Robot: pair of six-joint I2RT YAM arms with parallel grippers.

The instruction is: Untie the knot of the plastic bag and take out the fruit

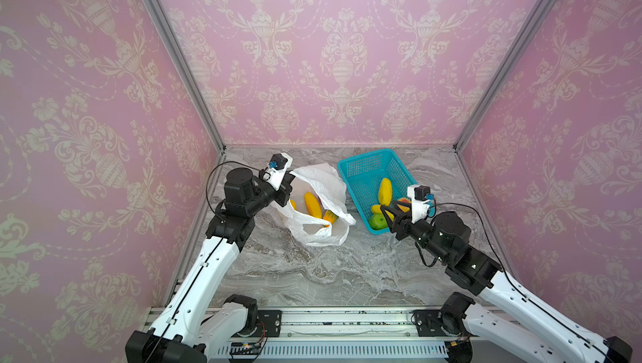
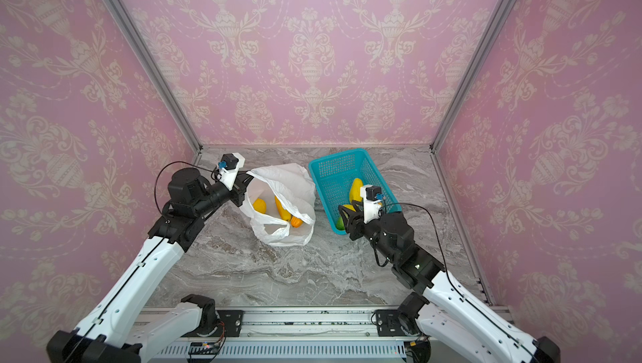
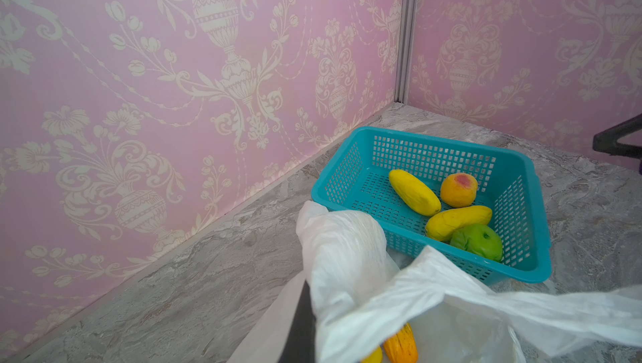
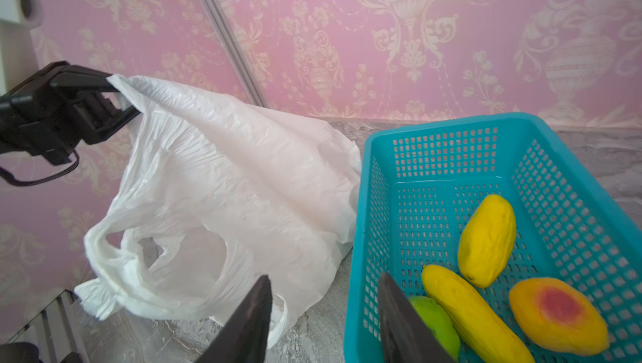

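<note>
The white plastic bag (image 1: 321, 179) gapes open on the table, with yellow and orange fruit (image 1: 312, 205) visible inside its mouth. My left gripper (image 1: 286, 189) is shut on the bag's upper edge, holding it raised; a white fold (image 3: 347, 256) runs from its fingers. A blue basket (image 4: 441, 128) stands to the right of the bag. In it lie two yellow fruits (image 3: 414, 192), a peach (image 3: 458, 189) and a green fruit (image 3: 478, 241). Over the basket's near side hovers my right gripper, its fingers (image 4: 257, 316) apart and nothing between them.
Bare marble table (image 1: 294, 276) lies in front of the bag and basket. Pink patterned walls (image 1: 341, 62) close in the back and sides. Only a narrow gap separates the bag from the basket.
</note>
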